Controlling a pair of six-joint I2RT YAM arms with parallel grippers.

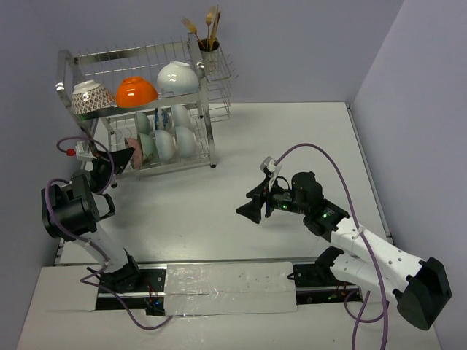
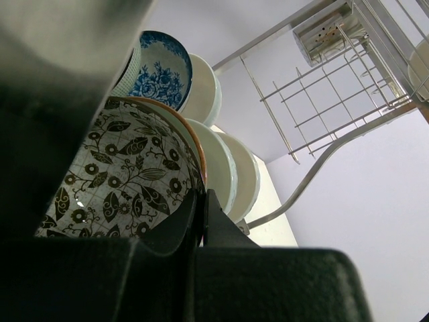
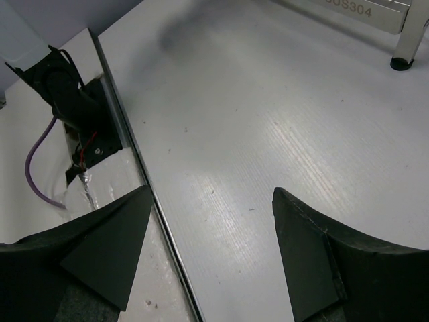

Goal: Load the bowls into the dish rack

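A bowl with a brown leaf-and-flower pattern (image 2: 127, 178) stands on edge in the lower tier of the metal dish rack (image 1: 191, 98). My left gripper is shut on its rim. From above, that bowl (image 1: 136, 153) shows as a pinkish shape at the left end of the tier, with the left gripper (image 1: 128, 156) against it. Pale green bowls (image 1: 165, 146) and a blue-patterned bowl (image 2: 163, 74) stand on edge beside it. Over the open table, my right gripper (image 1: 260, 213) is open; its right wrist view shows only bare table between the fingers.
Along the upper tier sit a patterned bowl (image 1: 90, 98), an orange bowl (image 1: 136, 92) and a white bowl (image 1: 178, 77). A cutlery holder (image 1: 209, 56) hangs at the rack's right end. The white table (image 1: 197, 219) is clear in the middle and right.
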